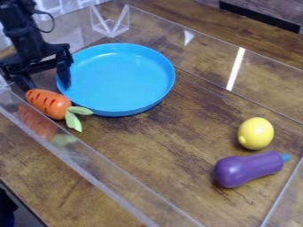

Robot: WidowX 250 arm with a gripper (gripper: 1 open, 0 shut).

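Observation:
A black gripper (42, 69) is at the upper left, open, its fingers spread just left of the blue plate's rim and above an orange toy carrot (50, 103) with green leaves. The carrot lies by the front-left edge of the blue plate (119, 80), which is empty. A yellow lemon (254, 133) and a purple eggplant (246, 169) lie on the wooden surface at the right.
Clear plastic walls (106, 177) border the work surface on several sides. The wooden middle between the plate and the lemon is free.

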